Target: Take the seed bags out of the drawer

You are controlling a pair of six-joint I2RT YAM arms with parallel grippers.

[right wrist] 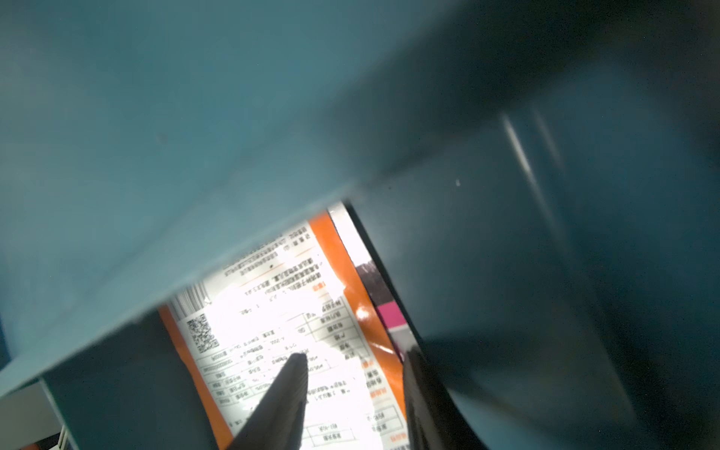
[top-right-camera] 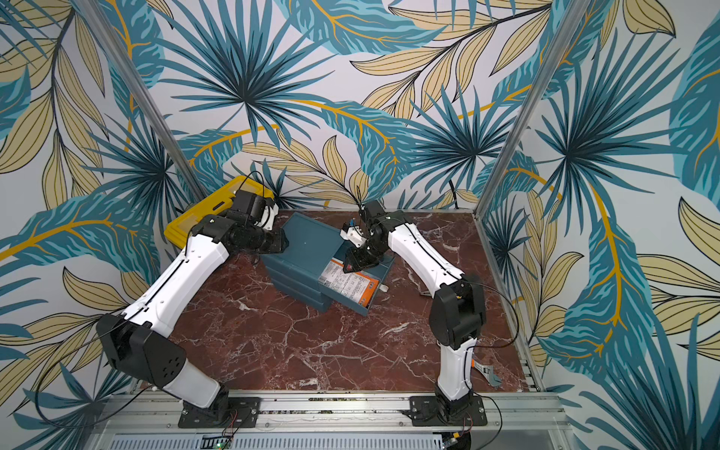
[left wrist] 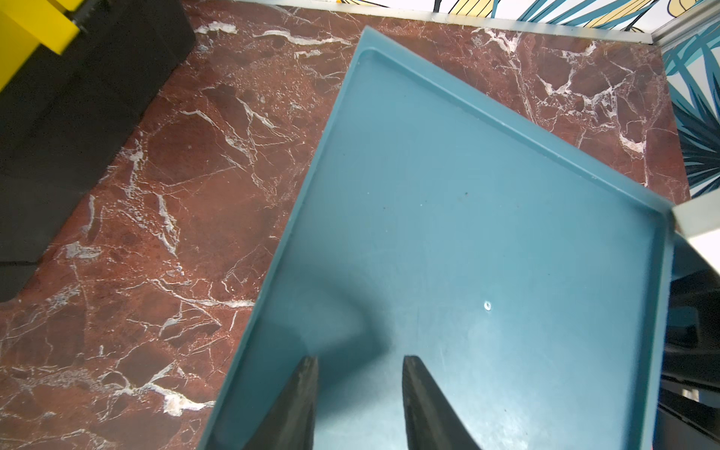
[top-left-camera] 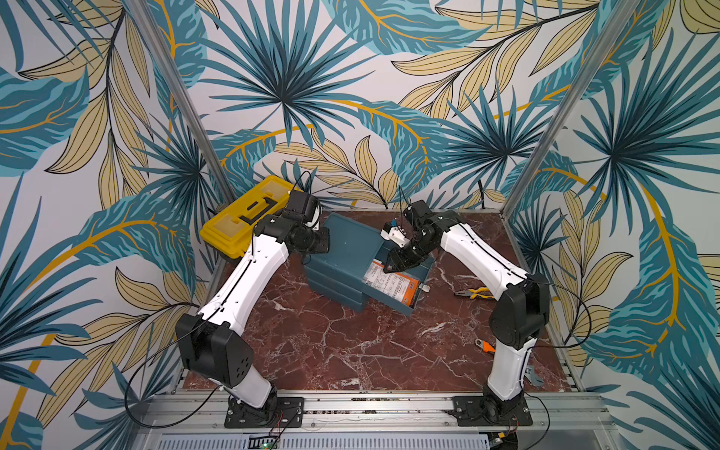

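Note:
The seed bag [right wrist: 277, 337], white printed with orange edges, lies in the pulled-out drawer [top-left-camera: 405, 306] of a teal cabinet [top-left-camera: 345, 247], partly hidden under the cabinet's edge in the right wrist view. A second packet edge [right wrist: 390, 315] with pink shows beside it. My right gripper is open, its fingertips over the bag, with nothing visible held between them. My left gripper stands open above the cabinet's teal top, with nothing between its fingers.
A yellow-lidded toolbox [top-left-camera: 240, 217] stands at the back left. Pliers [top-left-camera: 476, 292] and an orange-handled tool [top-left-camera: 484, 345] lie on the right of the marble table. The front middle of the table is clear.

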